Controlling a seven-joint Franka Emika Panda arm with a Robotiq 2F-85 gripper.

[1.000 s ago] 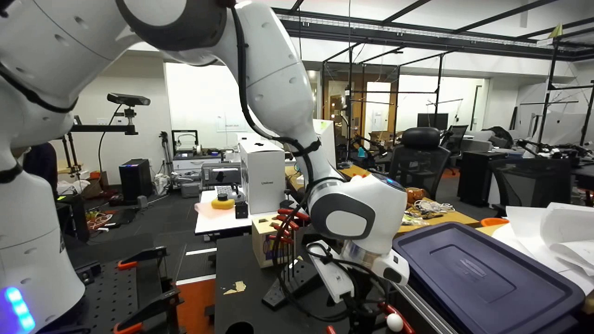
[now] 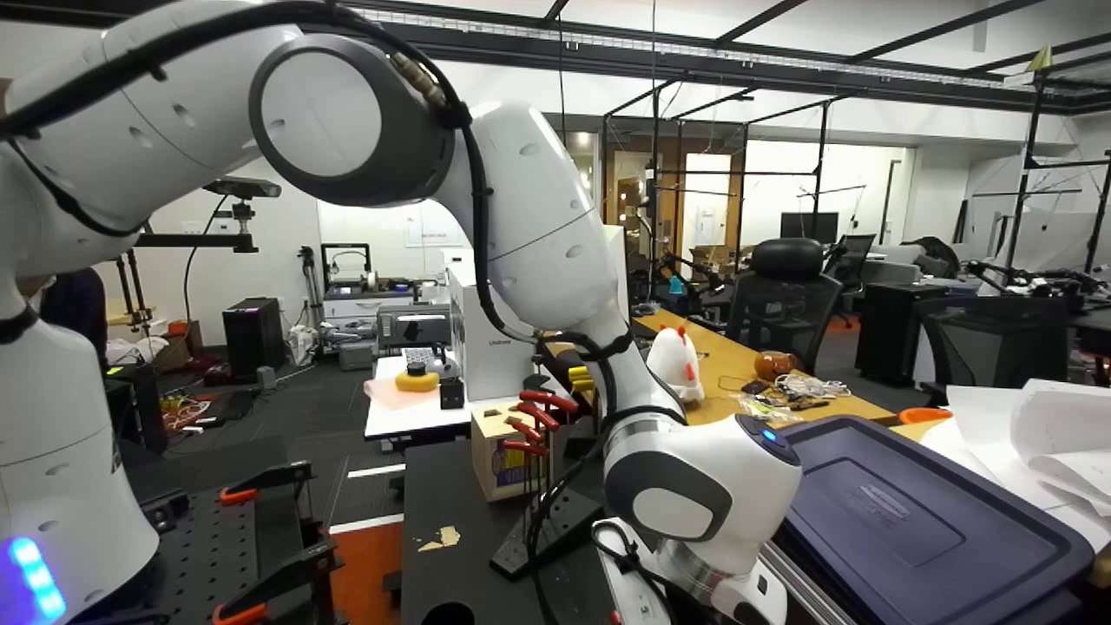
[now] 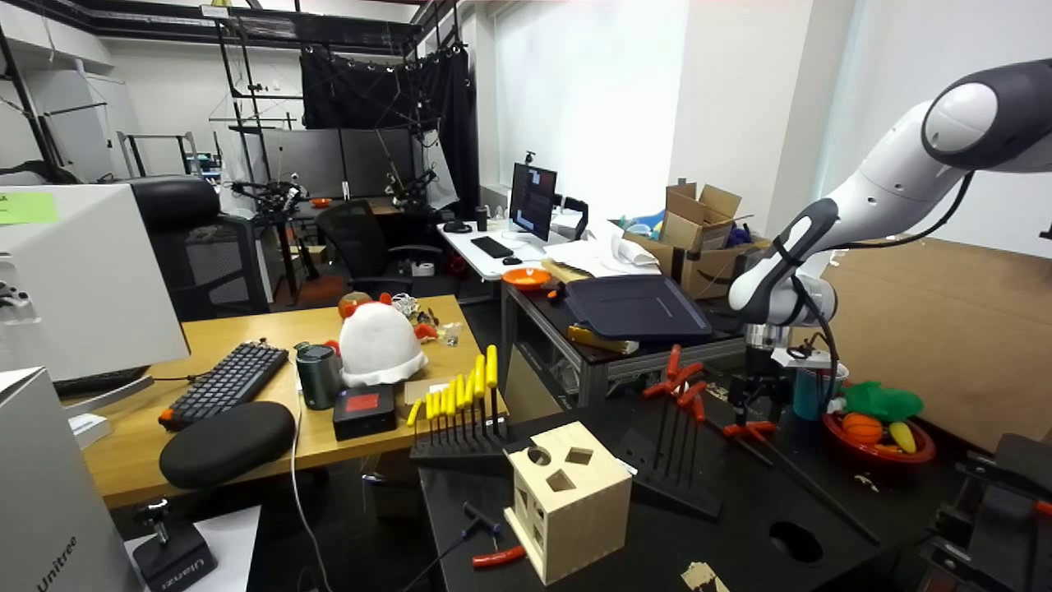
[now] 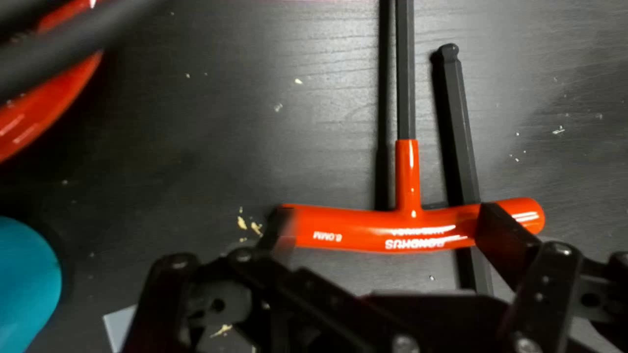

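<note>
A T-handle hex key with a red handle (image 4: 353, 229) and black shaft lies on the dark table. In the wrist view my open gripper spans this handle lengthwise. One finger (image 4: 281, 229) is at its left end; the other overlaps it near the right end, with the red tip showing beyond. Whether the fingers touch the handle I cannot tell. A second black hex rod (image 4: 463, 129) passes beneath the handle's right part. In exterior view 2 the gripper (image 3: 759, 409) is low over the table, just above the red handle (image 3: 747, 430).
Beside the gripper stand a red bowl (image 3: 878, 449) of toy food and a teal cup (image 3: 810, 395). A stand of red-handled hex keys (image 3: 680, 483) and a wooden shape box (image 3: 572, 498) occupy the nearer table. Behind lies a dark blue lid (image 3: 636, 306).
In exterior view 1 the arm has lowered and shifted right.
</note>
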